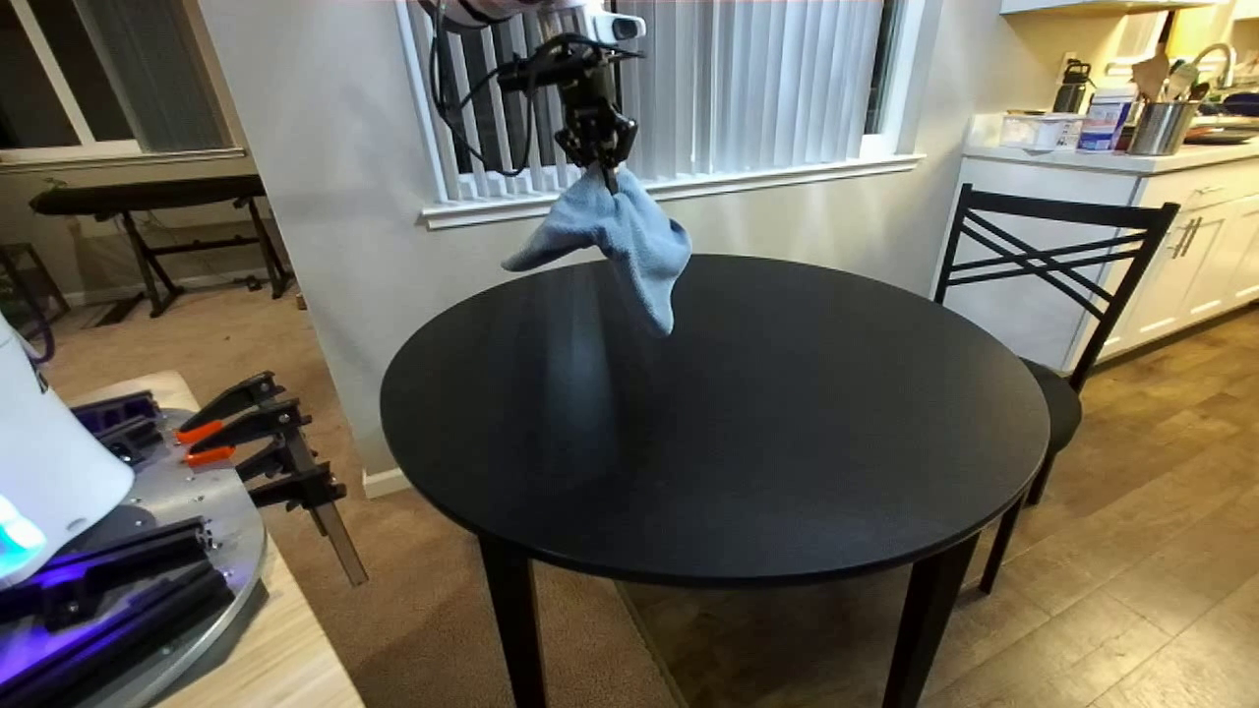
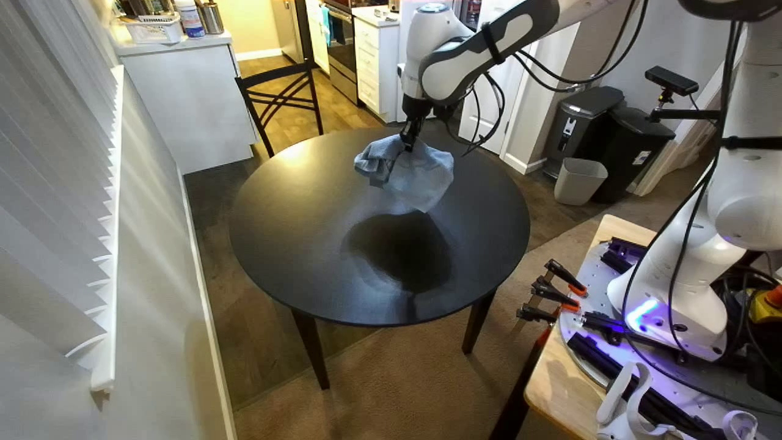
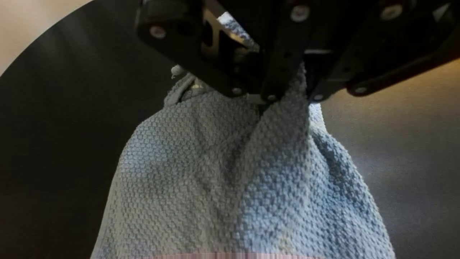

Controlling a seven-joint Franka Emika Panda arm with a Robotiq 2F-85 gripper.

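A blue-grey textured cloth (image 1: 643, 242) hangs from my gripper (image 1: 610, 177), which is shut on a bunched part of it. In exterior view 2 the cloth (image 2: 421, 176) droops in folds over the round black table (image 2: 293, 242), apparently clear of its surface. The wrist view shows the cloth (image 3: 194, 172) spreading below the gripper, with a fold rising between the fingers. Dark linkages hide the exact pinch point there. Nothing else lies on the tabletop (image 1: 755, 448).
A black chair (image 1: 1062, 271) stands at the table's kitchen side. The wall and window sill (image 1: 673, 189) run close behind the table. Clamps (image 1: 254, 437) jut from the robot's bench. Bins (image 2: 586, 128) stand beyond the table in exterior view 2.
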